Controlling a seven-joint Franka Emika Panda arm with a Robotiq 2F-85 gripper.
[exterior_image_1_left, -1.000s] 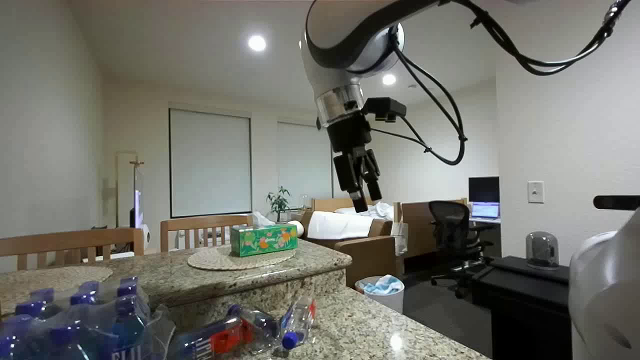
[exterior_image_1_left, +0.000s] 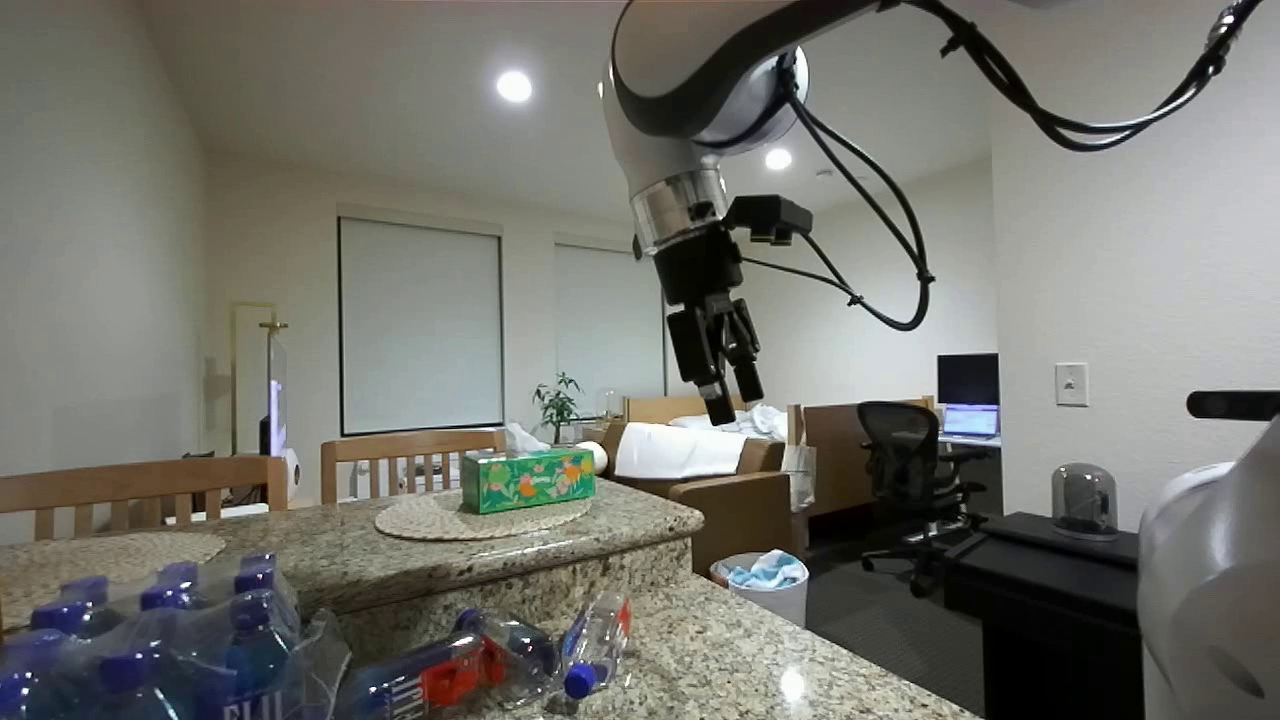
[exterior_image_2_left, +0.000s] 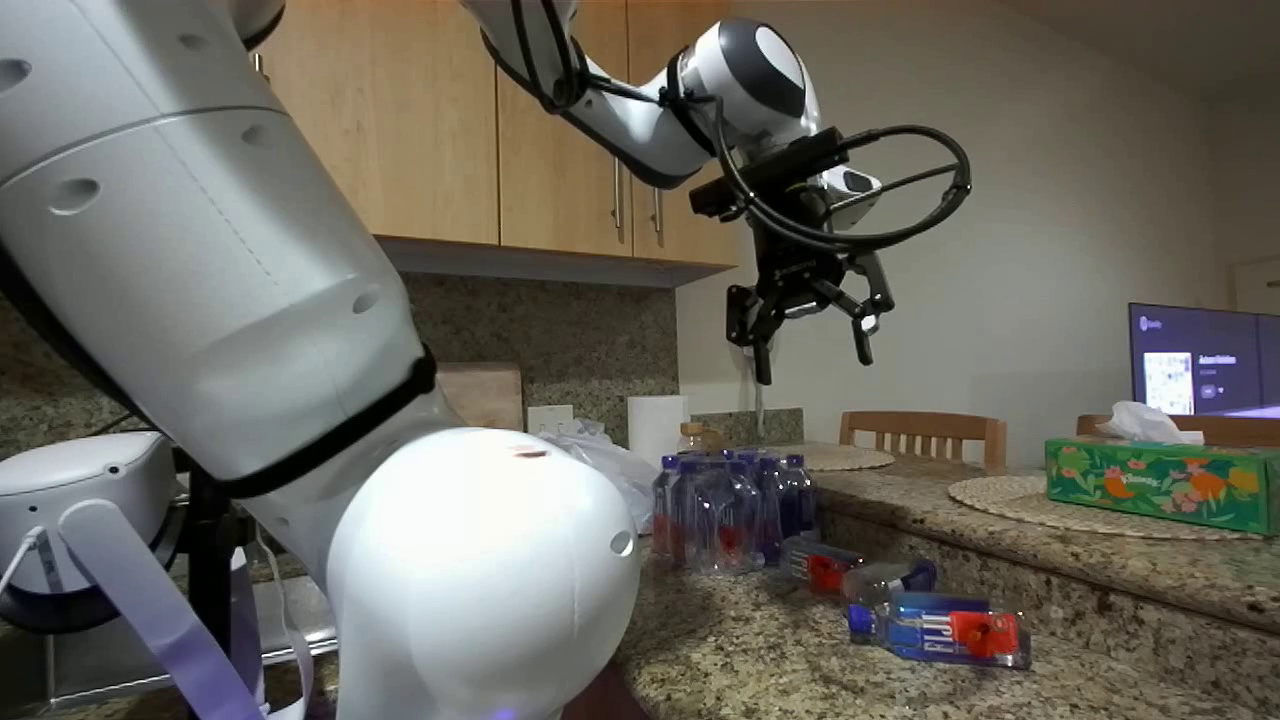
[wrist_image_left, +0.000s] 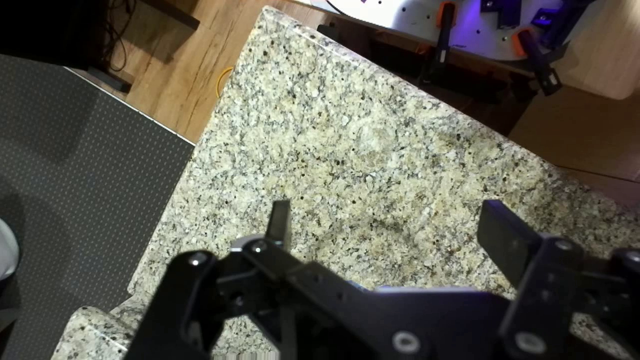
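High above the granite counter (exterior_image_1_left: 768, 654), my gripper (exterior_image_2_left: 812, 358) hangs open, with nothing between its fingers. The wrist view shows the gripper spread wide over bare granite, its fingers pointing down at the counter. Several water bottles with blue caps lie on their sides on the counter; the nearest in exterior view 2 is a clear bottle (exterior_image_2_left: 948, 634) with a red flower label. Behind it are two more lying bottles, one a label-side-up bottle (exterior_image_2_left: 821, 562). In the wrist view my gripper body hides most of what lies below it.
A wrapped pack of upright bottles (exterior_image_2_left: 720, 516) stands by the raised ledge. On that ledge a green tissue box (exterior_image_1_left: 528, 478) rests on a round woven mat (exterior_image_1_left: 420, 523). The counter's corner part (wrist_image_left: 360, 138) is clear. A bin (exterior_image_1_left: 768, 588) stands on the floor beyond.
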